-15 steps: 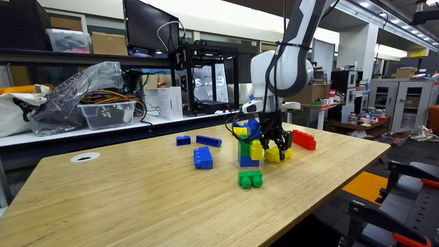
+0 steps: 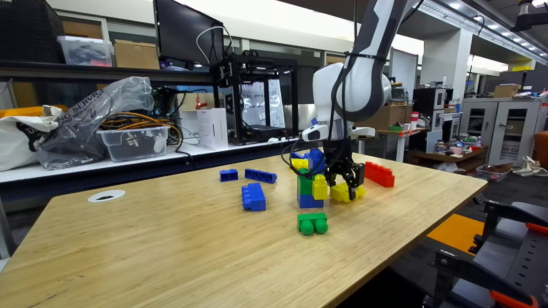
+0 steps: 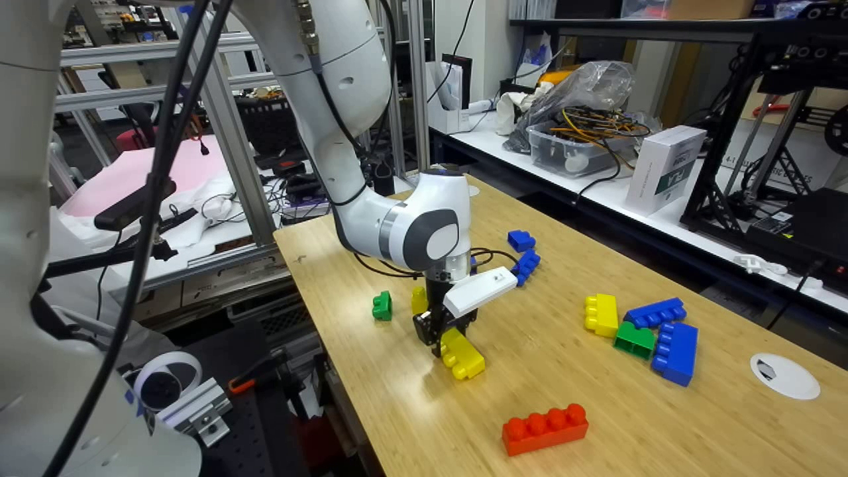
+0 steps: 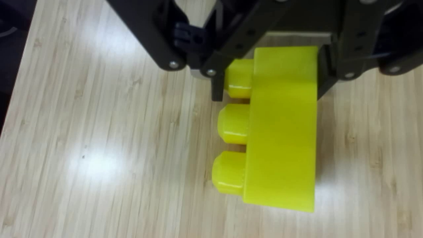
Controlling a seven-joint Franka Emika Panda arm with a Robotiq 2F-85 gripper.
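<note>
A long yellow brick (image 4: 282,131) lies on its side on the table, its studs facing left in the wrist view. My gripper is shut across one end of it, one finger at the stud side and the other against the opposite face. In exterior view 2 most of the yellow brick (image 3: 462,355) sticks out from under the gripper (image 3: 446,332); it appears to rest on the wood. From exterior view 1, the fingers partly cover the same yellow brick (image 2: 340,193).
Close by in exterior view 1 are a blue brick (image 2: 311,202), a green brick (image 2: 304,185) above it and a small yellow brick (image 2: 319,188). A loose green brick (image 2: 312,223) lies in front, a red brick (image 2: 379,174) to the right. The table's left half has three blue bricks near the middle.
</note>
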